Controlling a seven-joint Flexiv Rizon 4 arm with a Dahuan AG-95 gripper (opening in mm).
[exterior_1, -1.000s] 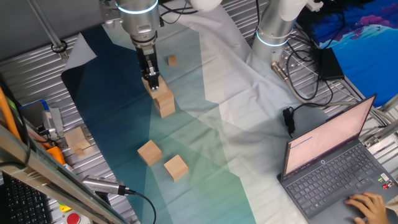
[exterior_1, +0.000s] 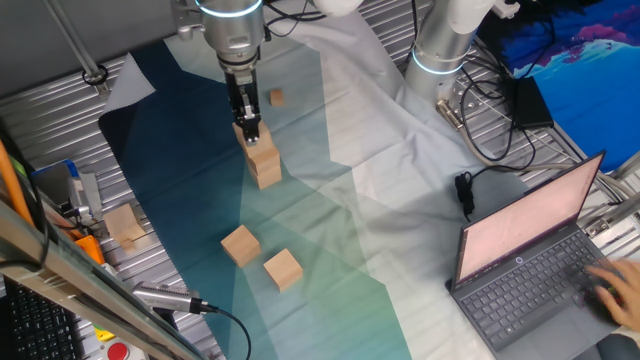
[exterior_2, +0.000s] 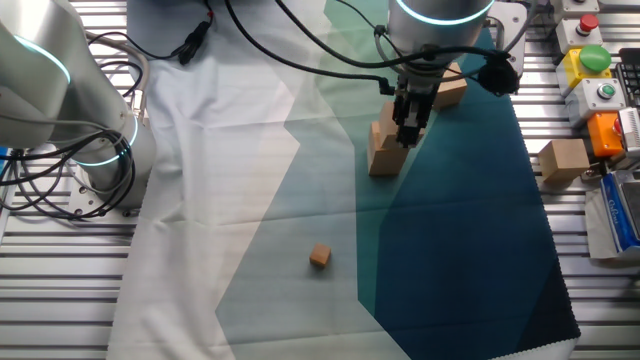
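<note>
My gripper (exterior_1: 252, 141) points down at a group of light wooden blocks (exterior_1: 264, 160) in the upper middle of the cloth. In exterior view 2 its dark fingers (exterior_2: 408, 134) overlap an upper block (exterior_2: 388, 126), which rests on a lower block (exterior_2: 386, 163). The fingertips look close to the upper wood or touching it; the spacing of the fingers cannot be made out. Two separate blocks, one left (exterior_1: 240, 245) and one right (exterior_1: 284, 269), lie nearer the front in exterior view 1. A much smaller cube (exterior_1: 277, 97) sits behind the group.
My own arm's base (exterior_1: 437, 60) stands at the back right. An open laptop (exterior_1: 530, 260), with a person's hand (exterior_1: 622, 290) over it, occupies the right front. Another wooden block (exterior_2: 564, 161) lies off the cloth. Bare cloth (exterior_1: 350, 130) extends to the right of the stack.
In exterior view 1 the gripper and arm have shifted slightly right over the stack. The upper block of the stack has shifted slightly right with the gripper; the other blocks look unmoved. The person's hand has moved up over the laptop's keyboard side.
</note>
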